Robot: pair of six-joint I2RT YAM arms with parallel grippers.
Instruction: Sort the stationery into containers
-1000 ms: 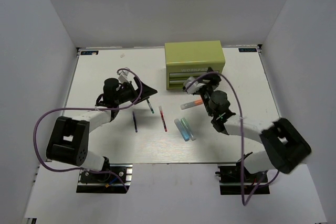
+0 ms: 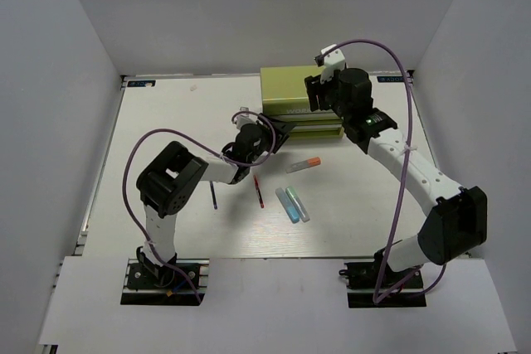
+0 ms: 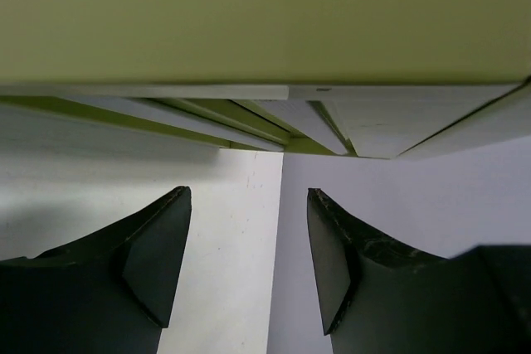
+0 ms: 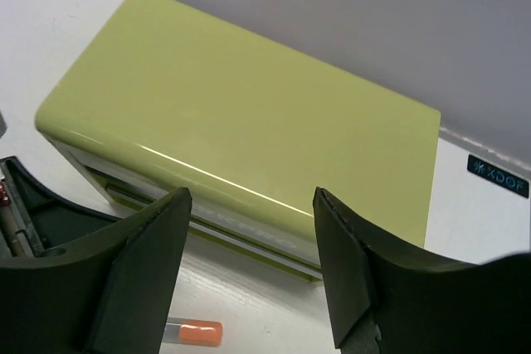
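Note:
An olive-green box with drawers [image 2: 303,84] stands at the back. My left gripper [image 2: 280,132] is at its lower front left, open and empty; in the left wrist view the drawer fronts [image 3: 373,118] lie just beyond the fingertips. Over the box's front hangs my right gripper [image 2: 314,99], fingers apart with nothing between them; the box top [image 4: 249,105] takes up much of its wrist view. On the table lie an orange-ended clear item [image 2: 304,165], a red pen [image 2: 258,191], a dark blue pen [image 2: 213,195], a blue stick [image 2: 287,205] and a green-tipped one [image 2: 297,204].
A wall [image 2: 274,14] rises close behind the box. The left arm covers part of the table left of the box. Free table shows at the far left and on the right between the right arm and the loose items.
My left gripper has moved right and back to the box's front. The right gripper has moved up and back from before the drawers to over the box. The loose items in view have stayed put.

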